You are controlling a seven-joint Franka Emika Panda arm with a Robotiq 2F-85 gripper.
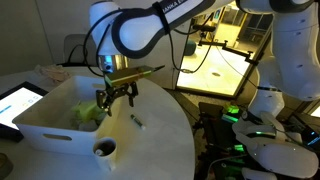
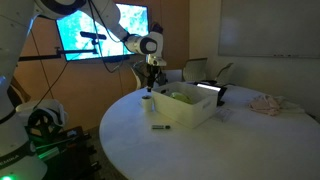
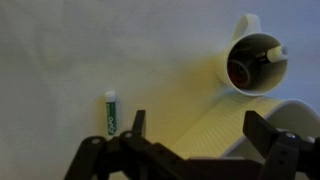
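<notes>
A marker [image 3: 111, 113] with a green label and white ends lies on the white table; in exterior view 1 the marker [image 1: 138, 122] is to the right of the box. The white mug [image 3: 230, 72] has a white-tipped item [image 3: 276, 53] standing in it; in exterior view 1 the mug [image 1: 105, 158] is in front of the box. My gripper [image 1: 120, 98] is high over the right side of the box, apart from marker and mug. In the wrist view its fingers [image 3: 138, 124] are spread wide, and the gripper is open and empty.
The white box [image 1: 58, 138] holds a crumpled green item [image 1: 88, 112], partly hidden by my gripper. A bright-screened device [image 1: 18, 108] stands to the box's left. A pinkish cloth [image 2: 268, 104] lies at the table's far side. Bare table surrounds the marker.
</notes>
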